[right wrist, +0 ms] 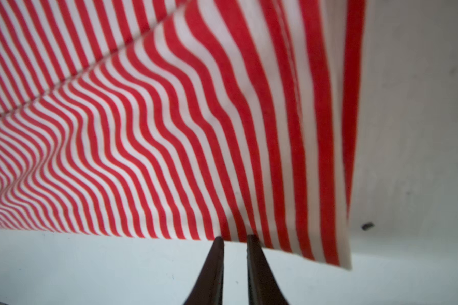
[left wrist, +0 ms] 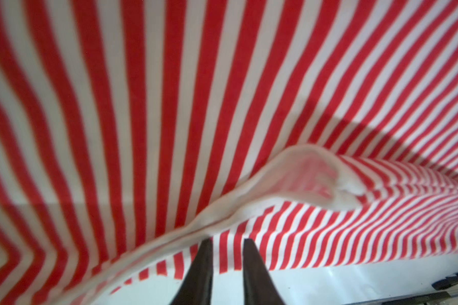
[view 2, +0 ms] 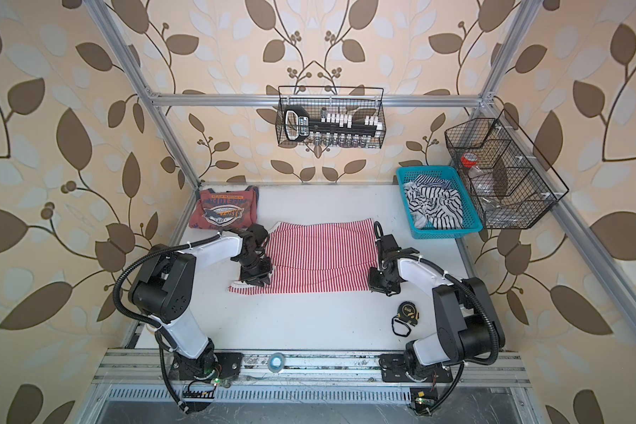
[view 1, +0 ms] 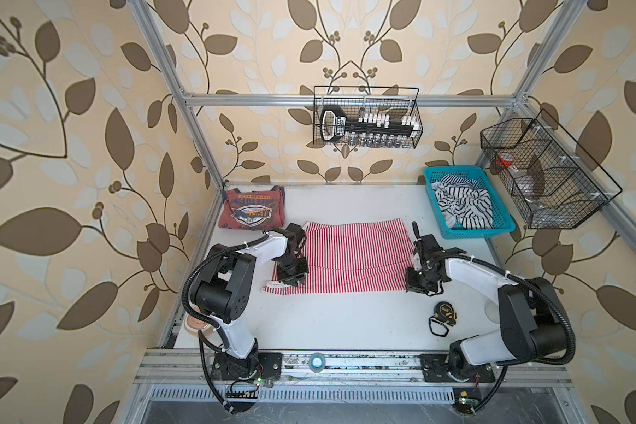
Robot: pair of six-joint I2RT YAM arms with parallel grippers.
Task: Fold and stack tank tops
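Observation:
The red-and-white striped tank top (view 1: 353, 247) lies spread on the white table, a band of it folded over along the near side. At its near left part, my left gripper has its fingers apart, with stripes and white table showing through the gap. A white-edged opening (left wrist: 310, 175) of the fabric gapes beside it. My right gripper is at the near hem, close to the right corner. Its fingertips are slightly apart at the cloth's edge; whether they touch it is hard to tell.
A folded dark red garment (view 1: 251, 208) rests at the back left. In the back right stands a teal basket (view 1: 505, 219) with black-and-white striped cloth (view 1: 465, 201) inside. A black tape-like item (view 1: 443, 313) lies near the right arm. The front middle of the table is clear.

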